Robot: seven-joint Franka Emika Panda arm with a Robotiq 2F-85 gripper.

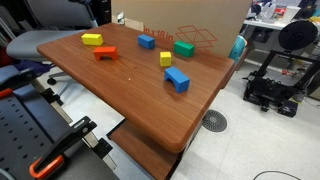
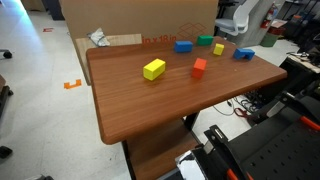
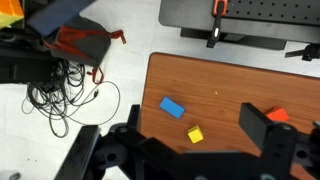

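Note:
Several toy blocks lie spread on the brown wooden table (image 1: 150, 100). In exterior view 1 a blue arch-like block (image 1: 176, 79) is nearest the rounded end, with a small yellow block (image 1: 166, 59) and a green block (image 1: 184, 48) behind it. Farther left are another blue block (image 1: 146, 41), a red arch-like block (image 1: 106, 53) and a longer yellow block (image 1: 92, 39). From above, my gripper hangs open, its dark fingers wide apart and empty. A blue block (image 3: 172, 107) and a yellow block (image 3: 195, 134) show between them; a red block (image 3: 277, 114) is off right.
A tall cardboard panel (image 1: 190, 20) stands along the table's far side. Black bench surfaces with a red-handled clamp (image 1: 46, 166) border the near side. Loose cables (image 3: 70, 95) lie on the floor beyond the table's end. Bare wood fills that rounded end.

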